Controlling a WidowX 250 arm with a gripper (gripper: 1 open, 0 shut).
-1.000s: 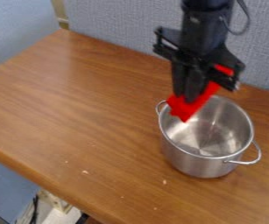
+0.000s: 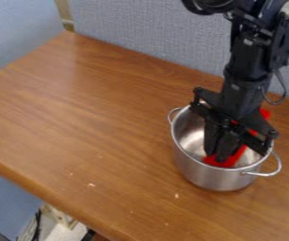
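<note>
A silver pot (image 2: pixel 207 171) with two side handles stands on the wooden table. My black gripper (image 2: pixel 222 132) is down at the pot's mouth, over a red object (image 2: pixel 226 158) lying inside, partly hidden by the fingers. More red shows behind the gripper near the pot's back right. Whether the fingers hold the red object is unclear.
The wooden table (image 2: pixel 84 122) is bare to the left and in front of the pot. A grey wall (image 2: pixel 159 28) runs along the back, close behind the arm.
The gripper and red object have moved down from above the pot's back into it. The red object now sits lower, largely behind the fingers.
</note>
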